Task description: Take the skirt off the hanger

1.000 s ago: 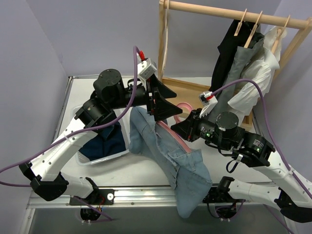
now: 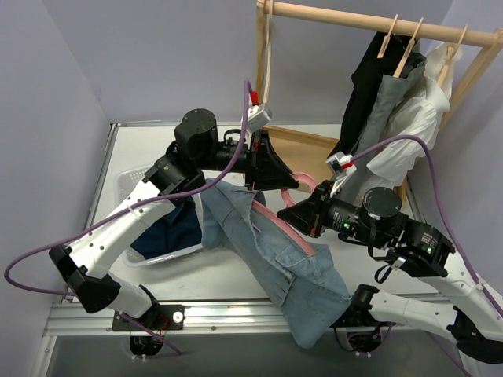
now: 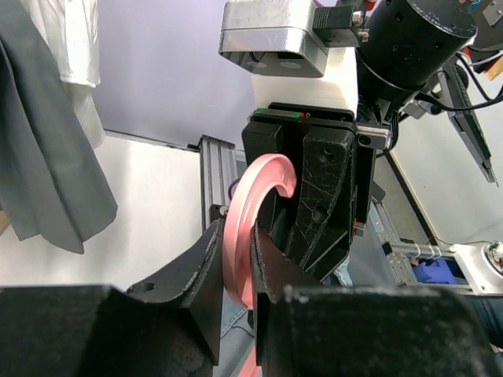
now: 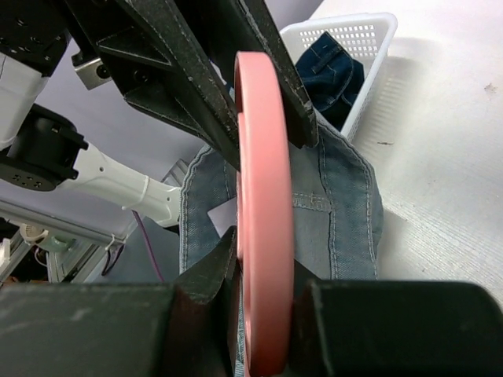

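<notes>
The denim skirt (image 2: 275,267) hangs on a pink hanger (image 3: 240,220), between my two arms above the table. My right gripper (image 2: 287,212) is shut on the hanger, which fills the space between its fingers in the right wrist view (image 4: 263,212). My left gripper (image 2: 287,177) is at the hanger's hook, its fingertips on either side of the pink plastic in the left wrist view; whether they press on it I cannot tell. The skirt hangs below both grippers, with the hanger bar lying along its top.
A white basket (image 2: 165,255) with dark denim stands at left. A wooden rack (image 2: 338,13) at the back holds black, grey and white garments on hangers. Bare table (image 4: 440,196) lies around them.
My left gripper has moved right onto the hanger's hook. My right gripper, the hanger and the skirt have shifted slightly to the right.
</notes>
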